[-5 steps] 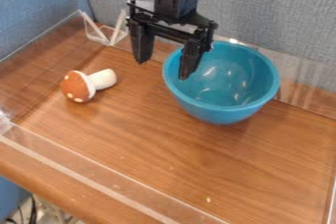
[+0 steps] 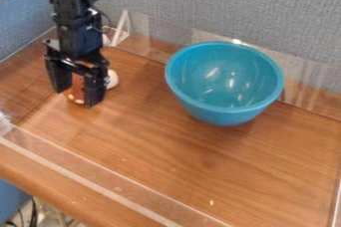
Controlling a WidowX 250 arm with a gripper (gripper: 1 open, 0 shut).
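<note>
My black gripper (image 2: 78, 70) is at the left of the camera view, open and low over a small orange-and-white mushroom-shaped object (image 2: 110, 78), which is mostly hidden behind the fingers. Whether the fingers touch it I cannot tell. A large turquoise bowl (image 2: 224, 84) stands to the right, apart from the gripper.
A wooden table (image 2: 186, 171) has free room at the front and right. Grey padded walls (image 2: 213, 7) border the back and left. A clear triangular bracket stands behind the gripper. Clear edging runs along the front and back.
My gripper has moved left and down from above the bowl to over the orange-and-white object. The bowl and that object appear unmoved.
</note>
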